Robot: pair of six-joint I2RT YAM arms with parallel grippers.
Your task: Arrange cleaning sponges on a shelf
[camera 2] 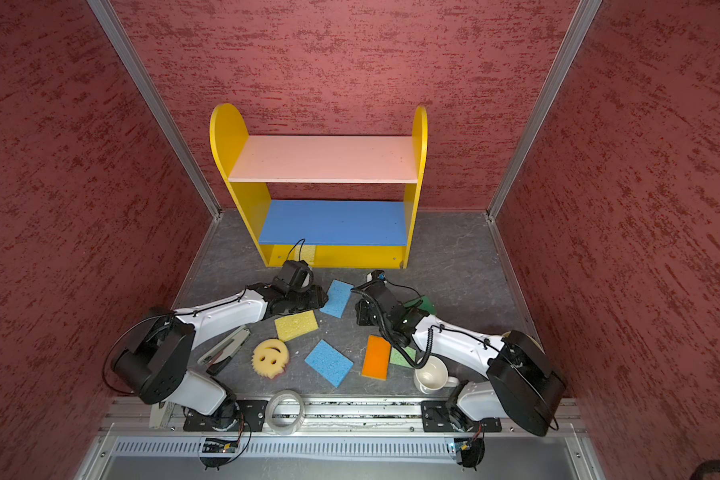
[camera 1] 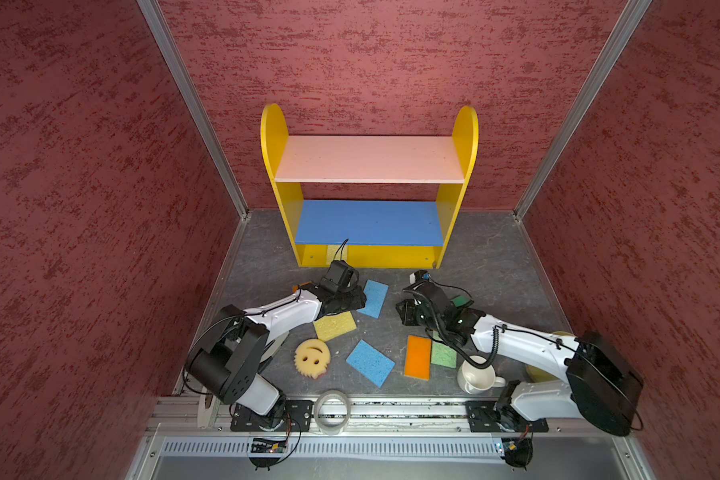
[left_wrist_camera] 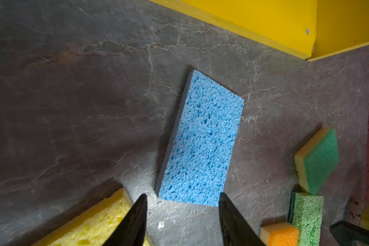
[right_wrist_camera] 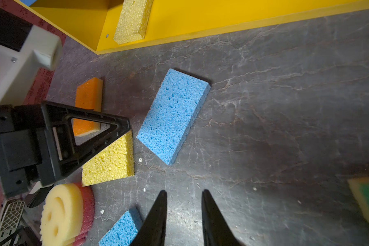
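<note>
Just left of a blue sponge [left_wrist_camera: 198, 139], my left gripper hangs open and empty. My right gripper is open and empty right of that sponge, its fingers over bare floor. A second blue sponge [camera 1: 369, 361], yellow sponge [camera 2: 296, 325], orange sponge [camera 1: 417, 357] and green sponges [left_wrist_camera: 315, 160] lie on the floor. One pale yellow sponge [right_wrist_camera: 132, 20] sits in the bottom of the yellow shelf unit [camera 1: 273, 136]. Its blue shelf [camera 1: 368, 220] and pink shelf [camera 1: 368, 156] are bare.
A smiley sponge [camera 1: 312, 358], tape roll [camera 2: 284, 412] and white mug [camera 2: 432, 374] are near the front. Another orange sponge [right_wrist_camera: 88, 94] lies at the left, partly behind my left arm. Clear floor lies to either side of the shelf unit.
</note>
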